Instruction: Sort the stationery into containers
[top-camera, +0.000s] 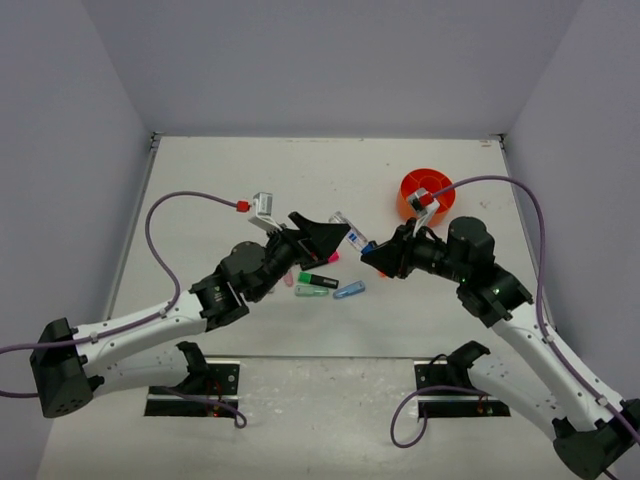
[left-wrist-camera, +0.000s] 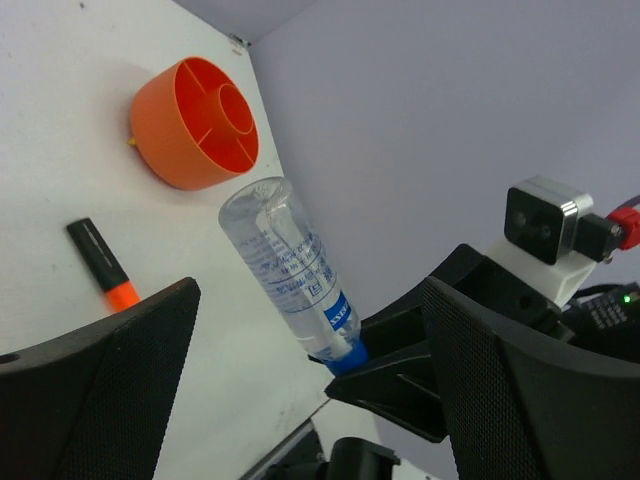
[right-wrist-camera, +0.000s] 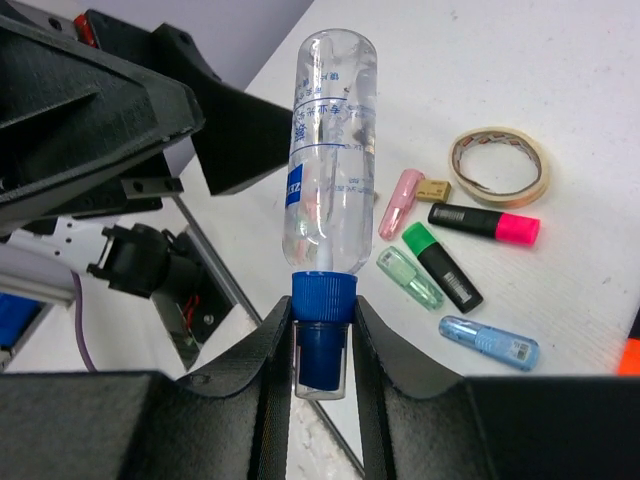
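A clear bottle with blue print (right-wrist-camera: 335, 170) is held in the air by my right gripper, whose fingers pinch its blue cap (right-wrist-camera: 322, 297). In the top view, my left gripper (top-camera: 322, 230) is open beside the bottle's clear end; the left wrist view shows its fingers (left-wrist-camera: 150, 370) wide apart and the bottle (left-wrist-camera: 290, 265) beyond them. On the table lie a black-and-pink marker (right-wrist-camera: 485, 223), a black-and-green marker (right-wrist-camera: 445, 268), a green tube (right-wrist-camera: 410, 278), a blue tube (right-wrist-camera: 488, 342), a pink tube (right-wrist-camera: 401, 203) and a black-and-orange marker (left-wrist-camera: 98, 257).
An orange round container (top-camera: 427, 190) with compartments stands at the back right, empty as far as shows. A tape roll (right-wrist-camera: 543, 180) and a small tan block (right-wrist-camera: 434, 190) lie near the markers. Walls (top-camera: 310, 70) border the table; its back left is clear.
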